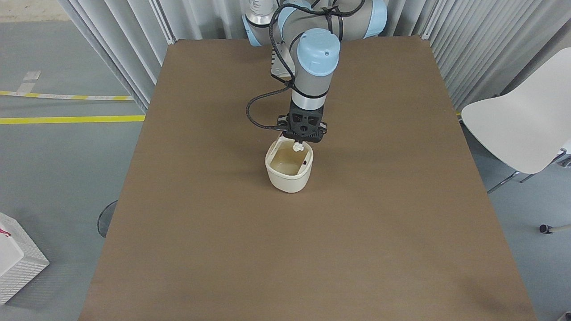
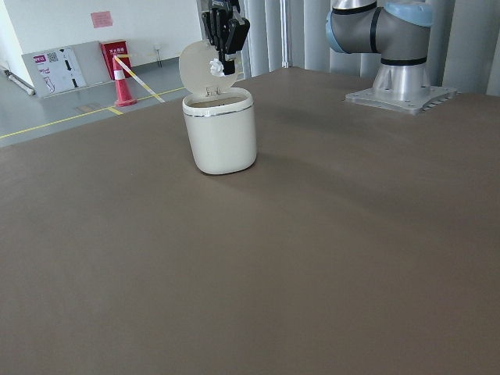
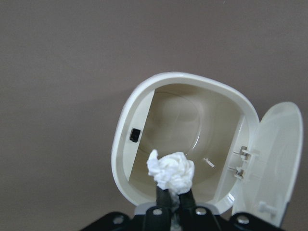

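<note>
My gripper (image 1: 299,140) is over a small cream bin (image 1: 288,181), shut on a crumpled white paper (image 3: 171,171) just above the bin's opening. In the left view the bin (image 2: 220,144) stands upright, its lid (image 2: 195,66) raised behind the paper and my fingers (image 2: 229,66). The wrist view looks down into the bin, its lid (image 3: 274,159) hinged open to the right; a small light strip lies inside, apart from the paper.
The brown table (image 1: 374,230) is otherwise clear. The arm's base (image 2: 398,101) stands at the back; a white chair (image 1: 519,123) is beside the right edge.
</note>
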